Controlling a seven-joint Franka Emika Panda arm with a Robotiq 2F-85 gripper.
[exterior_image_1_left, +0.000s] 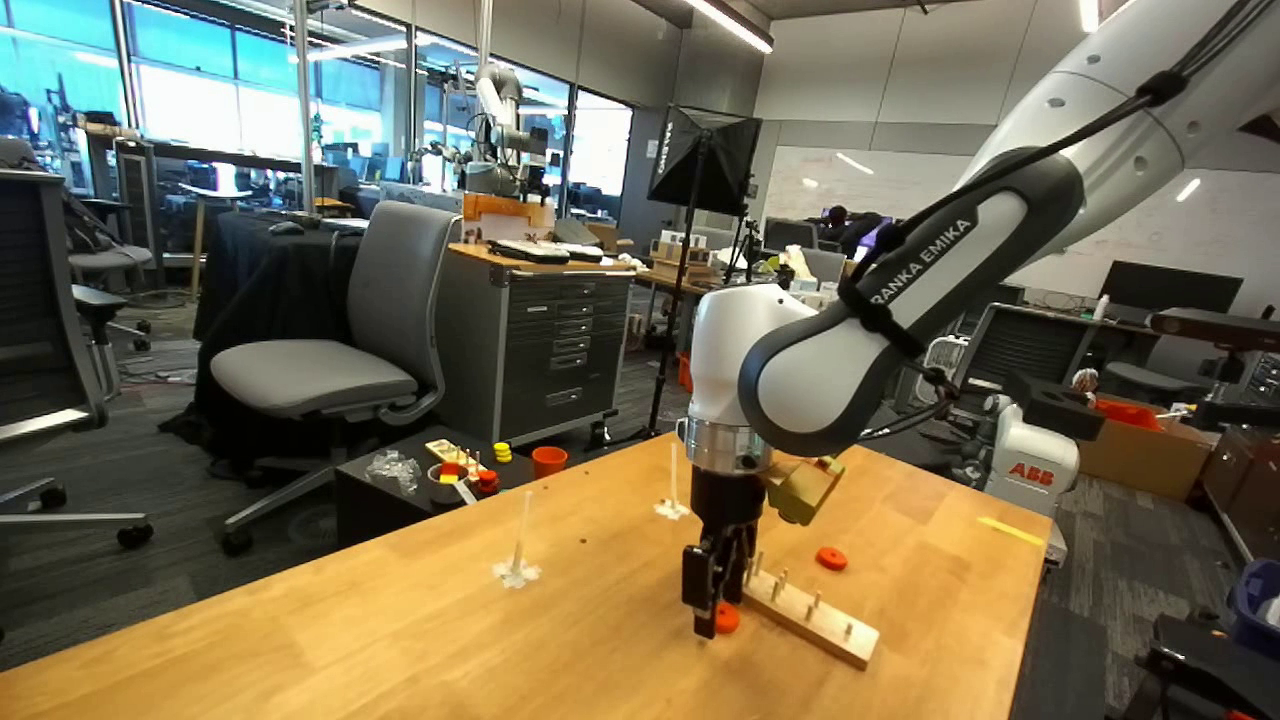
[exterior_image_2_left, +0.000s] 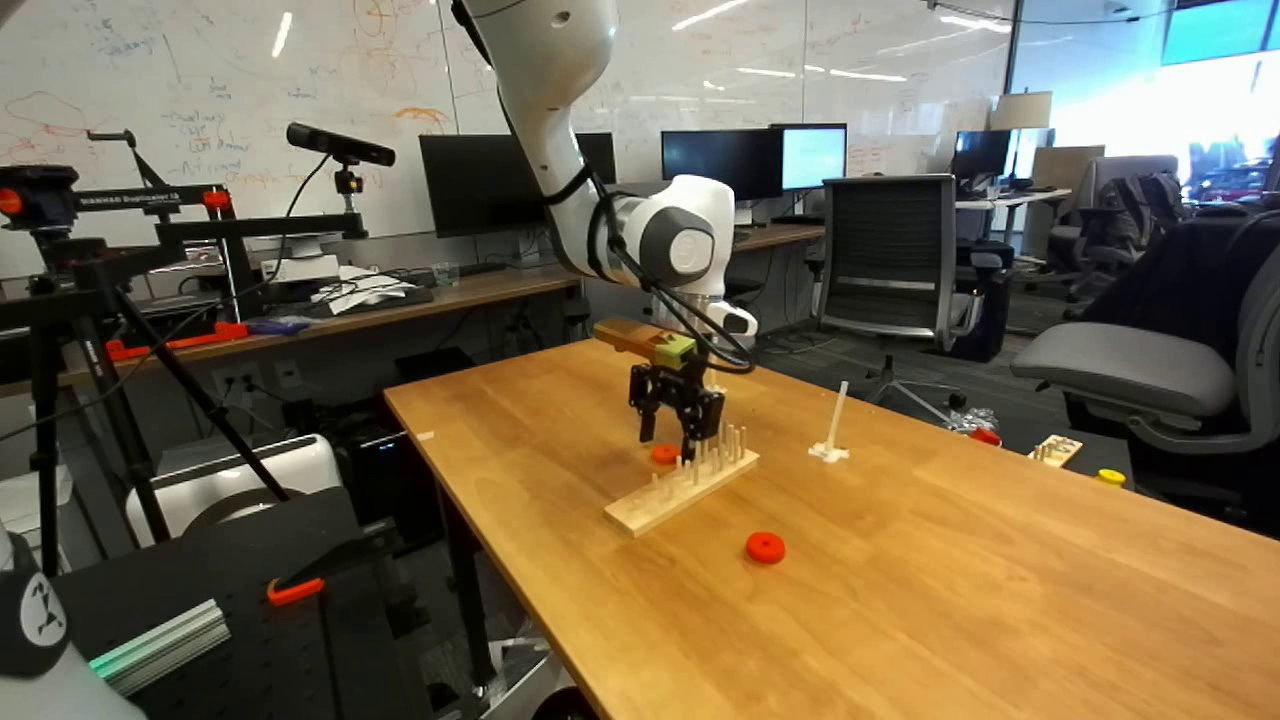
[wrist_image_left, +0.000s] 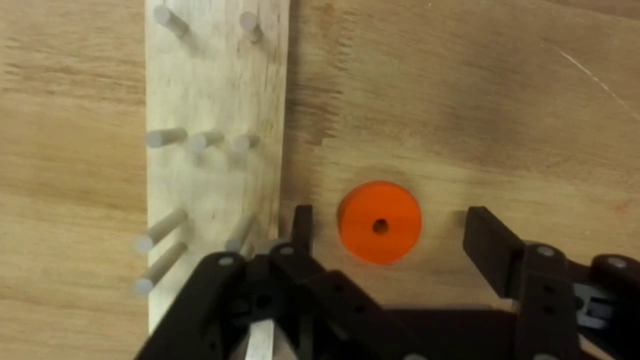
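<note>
A flat orange-red disc (wrist_image_left: 400, 231) with a small centre hole lies on the table in the wrist view. My gripper straddles it from above, fingers apart, with a gap on either side of the disc; it is open and holds nothing. The left finger (wrist_image_left: 303, 225) comes down between the disc and the pegboard (wrist_image_left: 216, 90), close to the board's edge; whether they touch cannot be told. Several thin pegs stand on the wooden board. Another red disc (exterior_image_2_left: 765, 548) lies flat on the table, across the board from the gripper (exterior_image_2_left: 667, 446).
A white upright rod (exterior_image_1_left: 519, 534) and another rod (exterior_image_1_left: 674, 480) are fixed to the table (exterior_image_1_left: 360, 624). Wide bare tabletop lies left of the gripper in exterior view 1. An orange cup (exterior_image_1_left: 548, 461) sits on a low black stand beyond the table.
</note>
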